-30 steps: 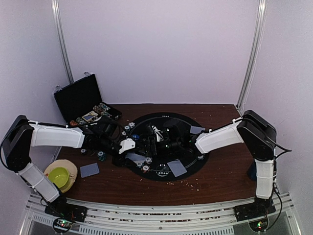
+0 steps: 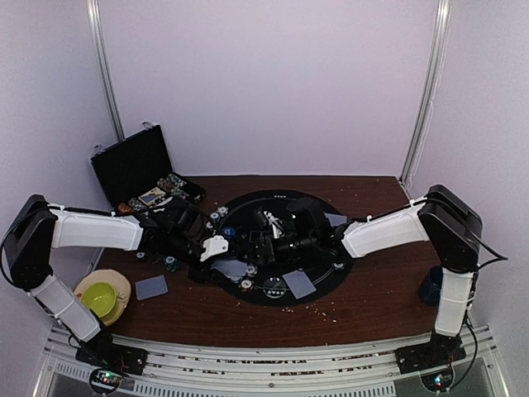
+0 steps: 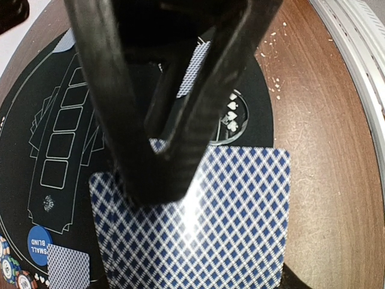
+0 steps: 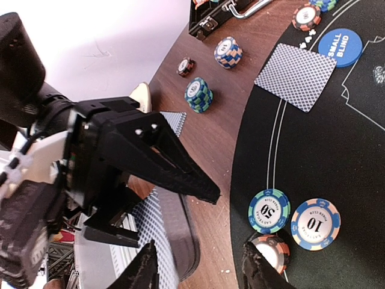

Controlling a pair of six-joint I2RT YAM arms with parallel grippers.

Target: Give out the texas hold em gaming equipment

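Note:
In the left wrist view a blue-checked deck of cards, held in my left gripper, lies under a dark finger of my right gripper, which is not shut on it; the other finger is hidden there. From the right wrist view, the left gripper's fingers pass either side of the deck. My right gripper is open beside it, nothing between its fingertips. Single cards lie face down on the black mat. Chips and a blue SMALL BLIND button rest there too.
An open chip case stands at the back left. Near the left arm are a plate with a green bowl and another card. A dark cup sits at the right; the front table strip is clear.
My right arm has shifted slightly to the right over the mat, its elbow moving outward. The left arm and the cards on the table look unchanged.

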